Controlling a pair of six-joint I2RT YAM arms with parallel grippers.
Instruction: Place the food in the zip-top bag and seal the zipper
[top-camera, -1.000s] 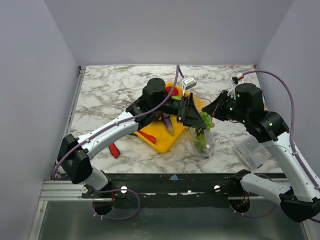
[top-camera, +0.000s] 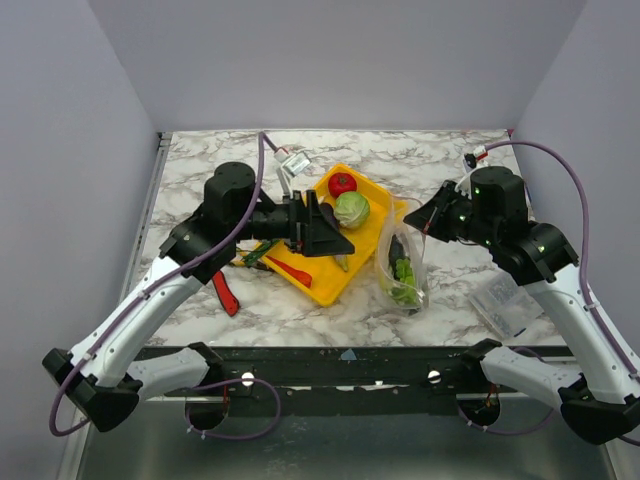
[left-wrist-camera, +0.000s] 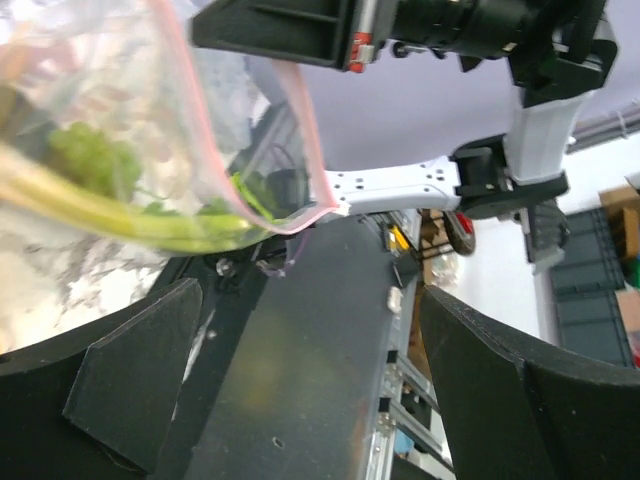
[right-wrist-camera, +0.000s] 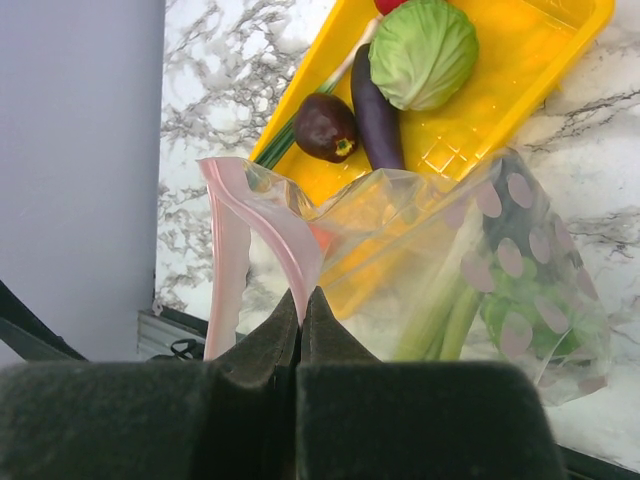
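Observation:
A clear zip bag (top-camera: 400, 275) with green vegetables inside stands right of the yellow tray (top-camera: 327, 287). My right gripper is shut on the bag's pink-edged rim at its top. My left gripper (top-camera: 312, 236) is open over the tray, left of the bag; in the left wrist view its fingers are empty. The tray holds a cabbage (right-wrist-camera: 420, 52), eggplant (right-wrist-camera: 375, 110), a round dark vegetable (right-wrist-camera: 325, 128), green onion, a tomato (top-camera: 342, 183) and a red pepper (top-camera: 288, 271).
A red object (top-camera: 225, 294) lies on the marble left of the tray. A flat clear packet (top-camera: 505, 305) lies at the right. The table's back is clear.
My left gripper has let go of the green vegetable, now down in the bag, and moved left over the tray. The right arm has stayed still.

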